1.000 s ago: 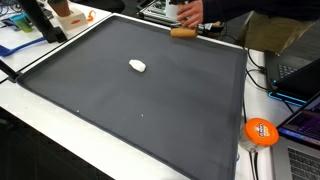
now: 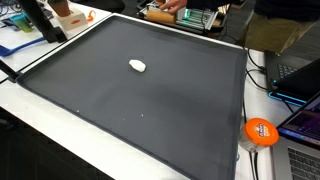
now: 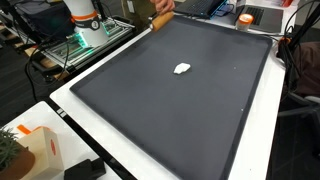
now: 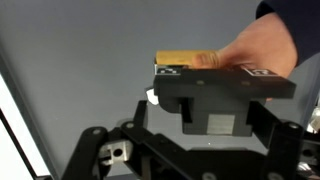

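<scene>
A person's hand (image 4: 262, 45) holds an orange-brown cylinder (image 4: 185, 57) just beyond my gripper in the wrist view. The fingers stand open, and the cylinder appears past the fingertips rather than gripped. In exterior view 1 the cylinder (image 2: 160, 17) is over the far edge of the dark board; in exterior view 2 the cylinder (image 3: 162, 20) shows at the board's far left. A small white piece (image 2: 137, 66) lies alone on the board, also partly visible in the wrist view as a white patch (image 4: 152, 96). Neither exterior view shows my gripper clearly.
Most of the dark grey board (image 2: 150, 110) is bare. An orange-lidded jar (image 2: 260, 133) stands beside it on the white table, near a laptop (image 2: 300, 125). Cables run between jar and laptop. The person stands at the far side.
The hand and the cylinder have moved leftward and a little farther back in exterior view 1. The white piece has stayed in place.
</scene>
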